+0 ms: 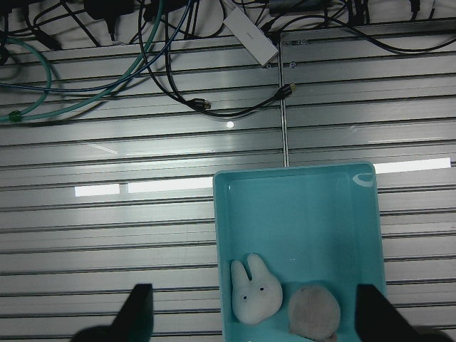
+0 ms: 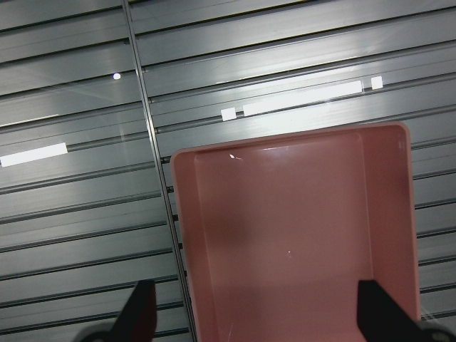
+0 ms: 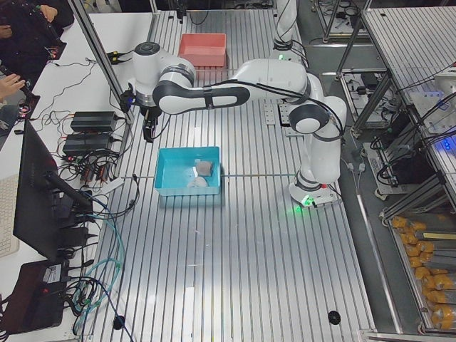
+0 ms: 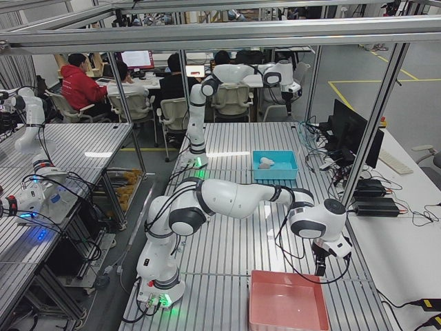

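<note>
A turquoise bin holds a white bunny plush and a grey soft object, side by side. My left gripper hangs above and off to one side of it in the camera left view, fingers spread with nothing visible between them. An empty salmon-pink bin lies under my right gripper, whose fingers also stand apart with nothing seen between them.
The slatted table is mostly clear around both bins. Monitors, cables and black boxes line one long side, beside an upright frame post.
</note>
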